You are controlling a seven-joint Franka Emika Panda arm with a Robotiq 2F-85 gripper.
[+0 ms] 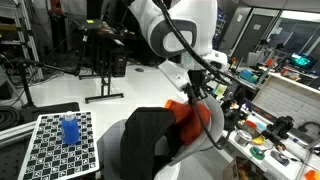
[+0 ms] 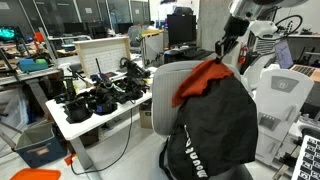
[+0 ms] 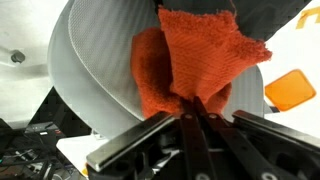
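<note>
My gripper is shut on a red-orange cloth (image 3: 205, 48), which bunches up at the fingertips. In exterior view 2 the gripper (image 2: 219, 60) hangs above a grey chair, with the red cloth (image 2: 198, 82) drooping from it across the chair back (image 2: 163, 98). A black garment or bag with white lettering (image 2: 212, 135) hangs down over the chair below the red cloth; whether the two are joined cannot be told. Exterior view 1 shows the black fabric (image 1: 143, 142) draped to the left of the red cloth (image 1: 187, 122).
A black-and-white checkered board (image 1: 50, 150) with a blue bottle (image 1: 70, 128) stands at the left. Behind the chair, a white table (image 1: 290, 100) carries many small items. An orange object (image 3: 290, 89) lies on the white surface at right in the wrist view.
</note>
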